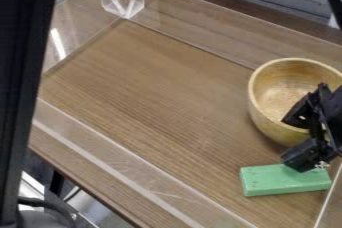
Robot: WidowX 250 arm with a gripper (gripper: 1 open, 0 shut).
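Note:
A black gripper (306, 132) sits at the right edge, in front of a tan bowl (274, 87) and above a green block (274, 180) lying on the wooden table. The gripper is open, partly cut off by the frame, and its lower finger is close over the block's far right part. Whether it touches the block or the bowl I cannot tell.
The wooden table (134, 92) is clear in the middle and left, bordered by transparent strips. A clear bracket (123, 2) stands at the back left. A dark post runs down the left edge.

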